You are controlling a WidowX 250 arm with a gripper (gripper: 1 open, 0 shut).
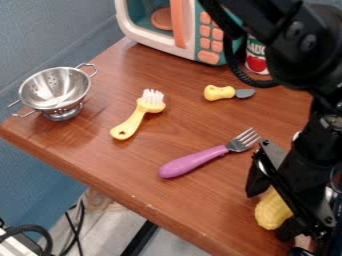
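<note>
My black gripper [283, 185] is low over the right front of the wooden table, its fingers around a yellow, textured object that looks like a toy corn cob [271, 210], which shows below them. I cannot tell whether the fingers grip it. A purple-handled fork [194, 162] lies just left of the gripper.
A yellow brush [128, 123], a metal colander [55, 92] at the left edge, and a small yellow-handled utensil [221, 93] are on the table [134, 170]. A toy microwave [181, 25] and a red can stand at the back. The middle is fairly clear.
</note>
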